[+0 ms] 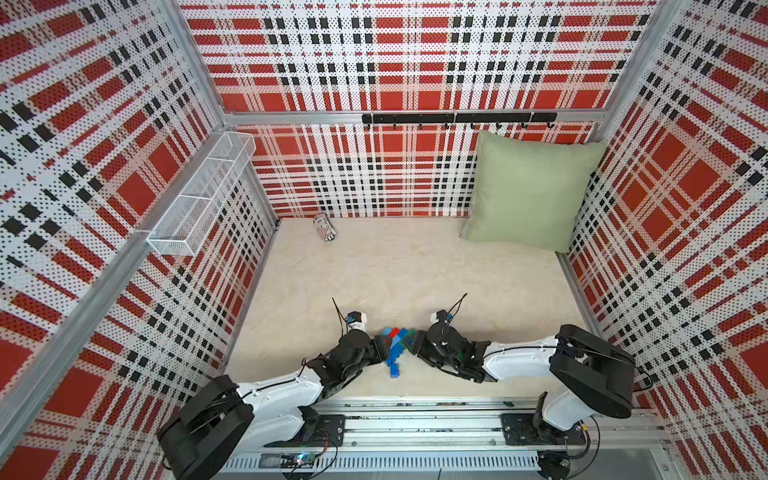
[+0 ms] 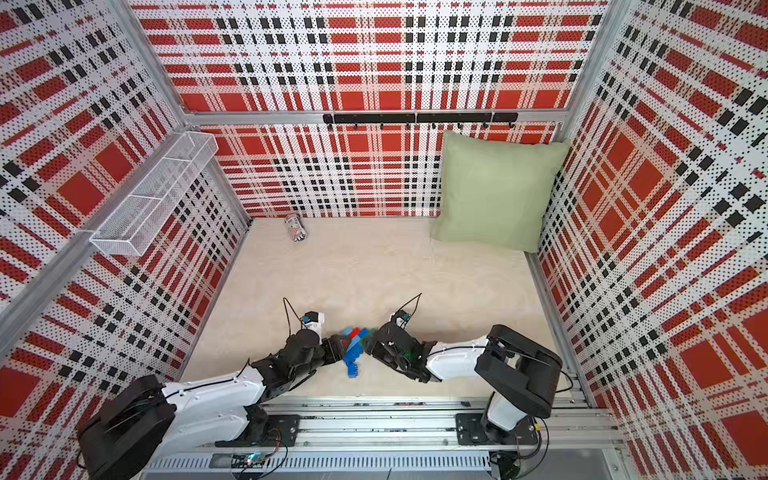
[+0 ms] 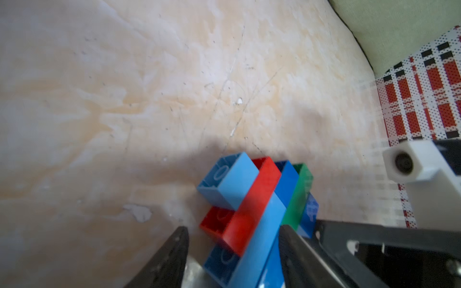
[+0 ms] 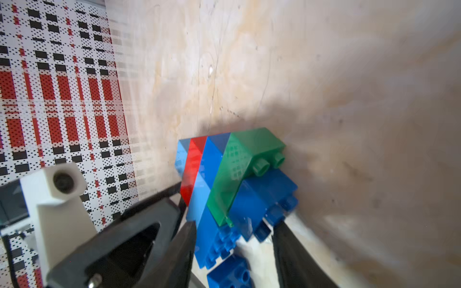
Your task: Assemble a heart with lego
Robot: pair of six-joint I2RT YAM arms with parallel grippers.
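A joined row of bricks lies between my two grippers near the table's front: light blue (image 3: 237, 177), red (image 3: 254, 206), blue (image 4: 213, 153) and green (image 4: 240, 163). Another blue brick (image 4: 264, 192) sits against the green side, and longer light blue and blue pieces run toward the front. A blue brick (image 1: 394, 371) shows at the front end; whether it is joined on I cannot tell. At the left side of the row, my left gripper is open, its fingers apart. My right gripper is open at the green side, close over the studs.
A can (image 1: 324, 227) lies at the back left, and a green pillow (image 1: 534, 192) leans at the back right. A wire basket (image 1: 200, 196) hangs on the left wall. The middle of the table is bare.
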